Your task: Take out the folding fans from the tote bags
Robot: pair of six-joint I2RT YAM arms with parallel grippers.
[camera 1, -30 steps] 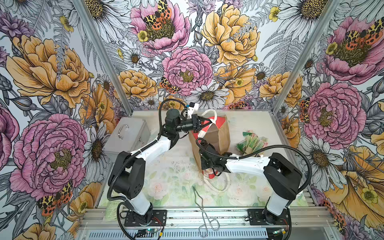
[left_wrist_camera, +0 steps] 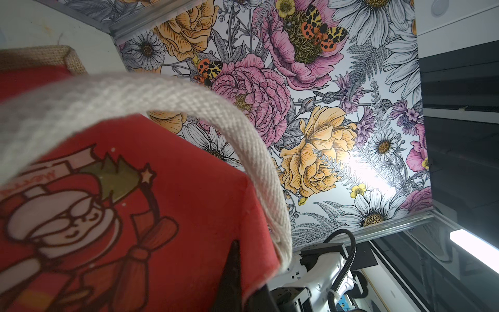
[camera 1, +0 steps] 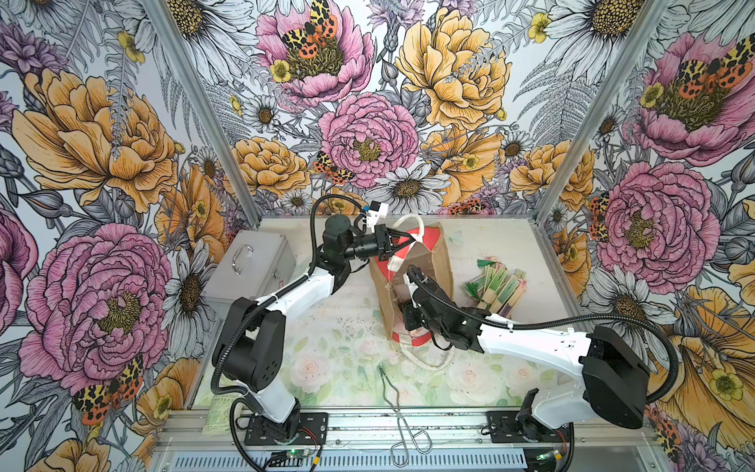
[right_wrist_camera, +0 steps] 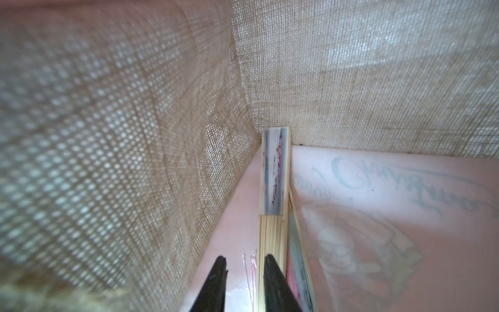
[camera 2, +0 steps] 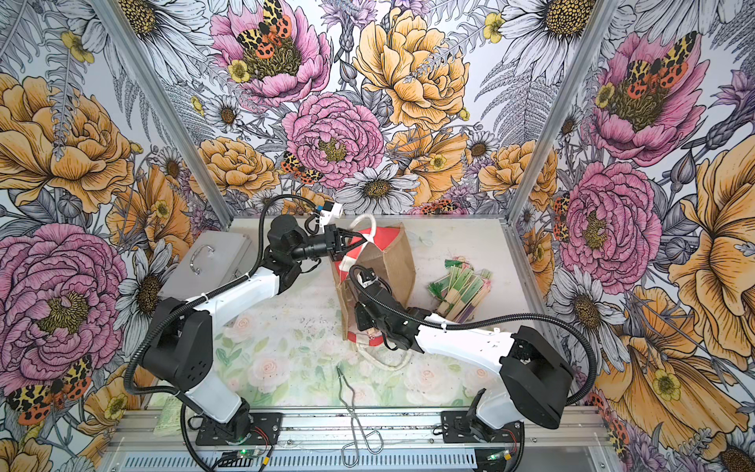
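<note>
A red and tan tote bag (camera 1: 442, 263) stands open mid-table with a white rope handle. My left gripper (camera 1: 410, 238) is shut on its far left rim; in the left wrist view the red cloth (left_wrist_camera: 197, 176) runs between the finger tips. My right gripper reaches down inside the bag, its fingers apart. Just ahead of it in the right wrist view, a folded fan (right_wrist_camera: 274, 171) lies on the pale bottom along the burlap wall, overlapping the right finger. A second fan (right_wrist_camera: 298, 249) sits against its right side. Nothing is clearly gripped there.
Several folded fans (camera 1: 497, 284) lie in a loose pile right of the bag. A grey metal box (camera 1: 250, 263) stands at the left. Metal tongs (camera 1: 398, 421) lie at the front edge. The front left table area is clear.
My right arm has swung and its gripper has risen in the bag's opening. The bag mouth looks wider on its right side. The left arm stays in place.
</note>
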